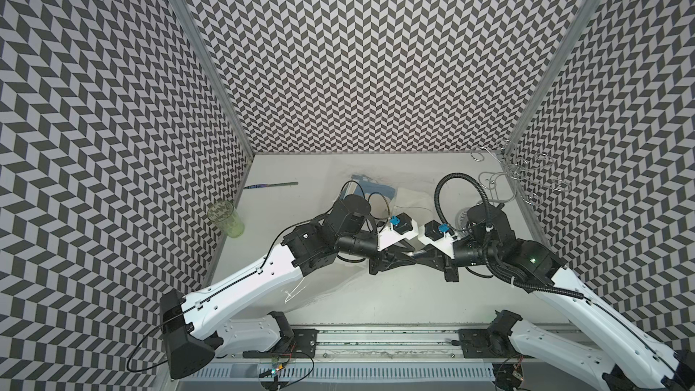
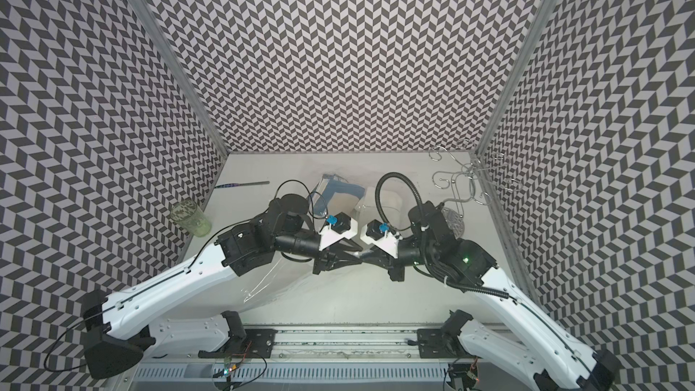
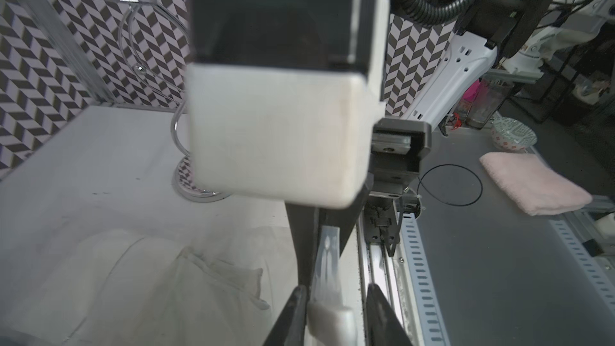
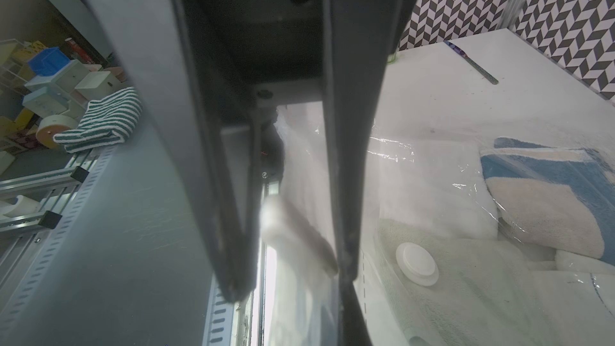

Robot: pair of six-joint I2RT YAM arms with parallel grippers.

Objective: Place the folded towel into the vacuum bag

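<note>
Through the clear vacuum bag (image 4: 394, 153) I see a blue and beige towel (image 4: 544, 211), a white one (image 4: 426, 185) and a pale green one (image 4: 467, 288). My right gripper (image 1: 415, 256) is shut; at its tips in the left wrist view a clear strip of the bag's edge (image 3: 328, 262) shows. This strip ends in a white slider piece (image 3: 332, 323). Around that piece my left gripper is open, one finger on each side with a gap. In both top views the two grippers meet tip to tip over the bag's front part.
A wire stand (image 1: 506, 173) occupies the right side. At left are a green-tinted glass (image 1: 226, 218) and a thin blue pen-like stick (image 1: 271, 185). A pink towel (image 3: 535, 182) and a striped towel (image 4: 105, 118) lie beyond the work area. The table's front right is clear.
</note>
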